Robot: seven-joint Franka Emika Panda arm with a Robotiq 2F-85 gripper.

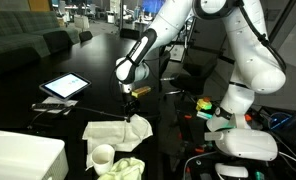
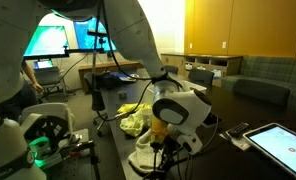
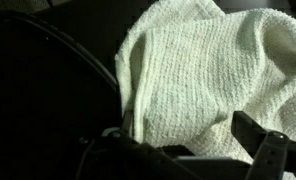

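Note:
A white ribbed cloth (image 1: 113,133) lies spread and wrinkled on the dark table in exterior view 1. At its far right edge is my gripper (image 1: 129,115), pointing down and low over the cloth. In the wrist view the white cloth (image 3: 203,75) fills the middle and right, with a fold along its left side. The fingers (image 3: 260,138) stand wide apart at the bottom of that view, and nothing is gripped. Whether the fingertips touch the cloth cannot be told. Exterior view 2 shows part of the cloth (image 2: 142,153) behind the gripper.
A white mug (image 1: 103,156) stands near the cloth, with a yellow-green cloth (image 1: 123,173) in front. To the left are a white box (image 1: 24,156) and a tablet (image 1: 65,85). The far table is bare.

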